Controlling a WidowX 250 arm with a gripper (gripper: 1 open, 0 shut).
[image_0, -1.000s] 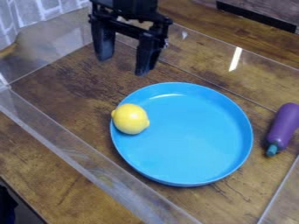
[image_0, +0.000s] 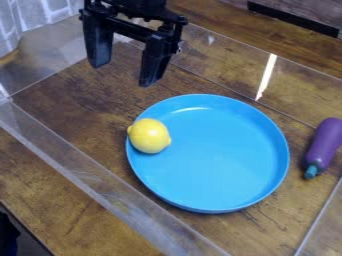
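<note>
The dark gripper (image_0: 126, 62) hangs at the top centre-left, above the wooden surface and behind the plate, with its two fingers spread apart and nothing seen between them. A yellow round fruit (image_0: 148, 135) sits on the left part of a blue plate (image_0: 221, 165). A purple eggplant-like object (image_0: 323, 147) lies to the right of the plate, apart from it.
A clear low wall (image_0: 80, 180) runs along the left and front-left of the work area. The wooden surface (image_0: 67, 110) is bare left of the plate and behind it.
The gripper has shifted somewhat to the left over the last second. The plate, the yellow fruit and the purple object have not moved.
</note>
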